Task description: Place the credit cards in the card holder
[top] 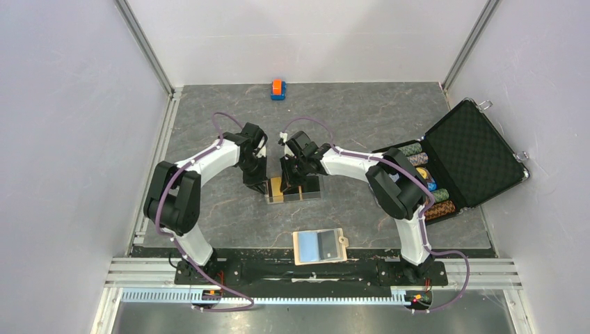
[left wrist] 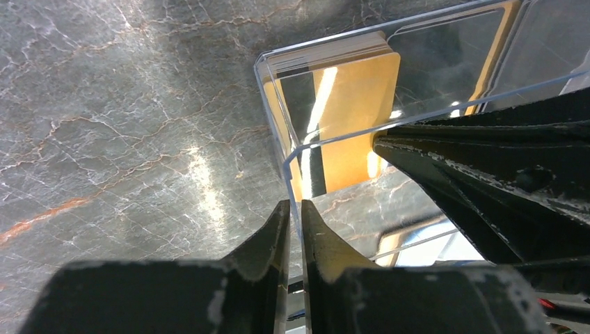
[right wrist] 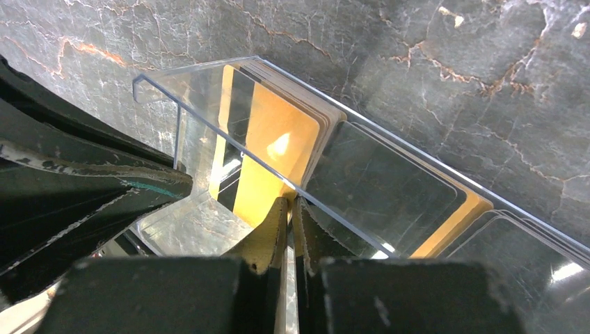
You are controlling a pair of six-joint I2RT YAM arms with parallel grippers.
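Note:
A clear card holder (top: 309, 196) lies mid-table, its compartments side by side. Yellow cards with a black stripe (left wrist: 362, 83) fill its left end; dark cards with a yellow edge (right wrist: 383, 177) are in the middle compartment. In the left wrist view, the holder's clear end wall runs down between the fingertips of my left gripper, which is shut on it. Over the front rim, at the border between the yellow and dark cards, is my right gripper, shut with nothing visible between its fingers. Its exact contact with the cards is hard to tell.
An open black case (top: 473, 153) with round chips stands at the right. A blue-and-orange object (top: 278, 89) sits at the back, and a board with a blue pad (top: 307, 247) lies near the front edge. Both grippers are close together at the holder.

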